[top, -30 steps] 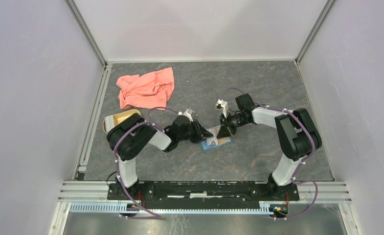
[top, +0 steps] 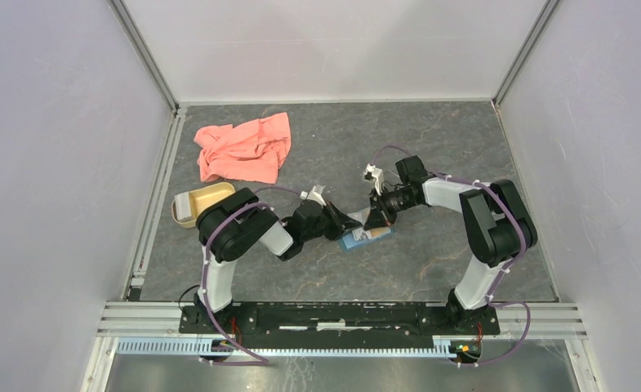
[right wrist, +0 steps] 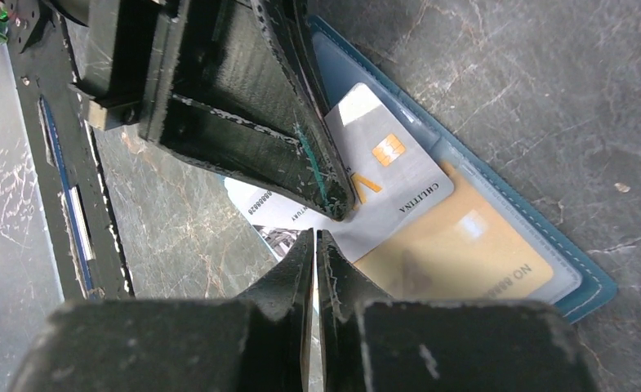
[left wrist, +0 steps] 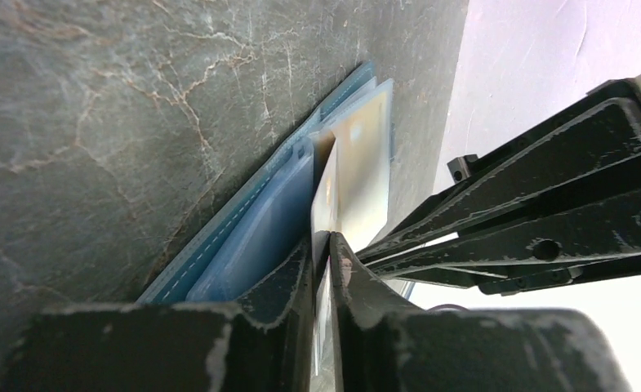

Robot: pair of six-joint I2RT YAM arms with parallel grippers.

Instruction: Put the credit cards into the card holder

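The blue card holder (top: 354, 242) lies open on the grey table between both arms. In its clear sleeve sits a tan card (right wrist: 464, 245). A silver card (right wrist: 407, 175) lies slanted across the holder, its right corner close against the tan card's edge. My left gripper straddles that silver card, fingers slightly open with a narrow gap around it; one finger (right wrist: 333, 192) covers part of its face. My right gripper is shut at the sleeve's near edge, apparently pinching the clear plastic. How far the silver card is inside a pocket is hard to tell.
A tan tray (top: 212, 194) with a white object (top: 183, 207) inside stands at the left, partly behind the left arm. A pink cloth (top: 247, 149) lies at the back left. The table's back right is clear.
Over the last second, the silver card and the holder have shifted slightly right. My right gripper moved a little right. The left gripper has moved right and slightly toward the back.
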